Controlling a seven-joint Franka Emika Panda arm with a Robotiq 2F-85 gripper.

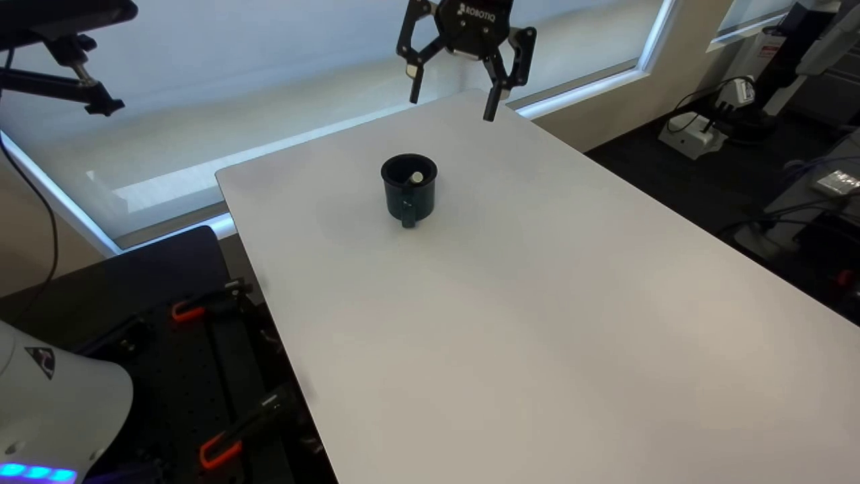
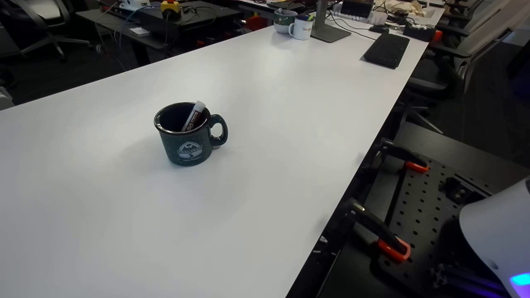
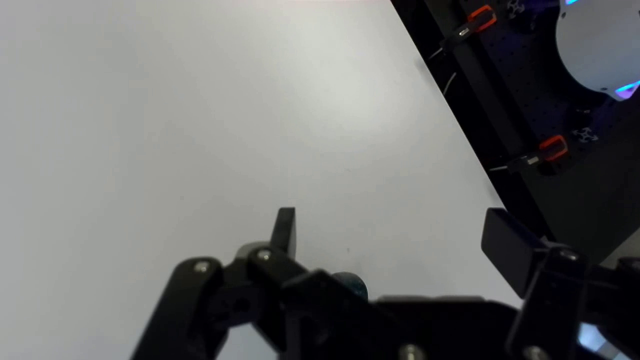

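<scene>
A dark green speckled mug (image 1: 395, 197) stands upright on the white table in exterior view 1. Its handle points toward that camera, and in exterior view 2 the mug (image 2: 184, 148) shows a white logo. Inside it leans a marker (image 2: 194, 114), its pale end (image 1: 416, 177) poking up at the rim. Above and behind the mug, clear of it, hangs my gripper (image 1: 452, 108) with its fingers wide apart and nothing between them. In the wrist view the gripper is likewise open; a small dark piece of the mug (image 3: 352, 282) peeks out past the gripper's body.
The white table (image 1: 564, 323) is bare around the mug. Orange-handled clamps (image 2: 396, 249) sit along the edge by the robot base (image 2: 502, 228). Far down the table are a white mug (image 2: 301, 29), another mug (image 2: 284, 20) and a keyboard (image 2: 387, 49).
</scene>
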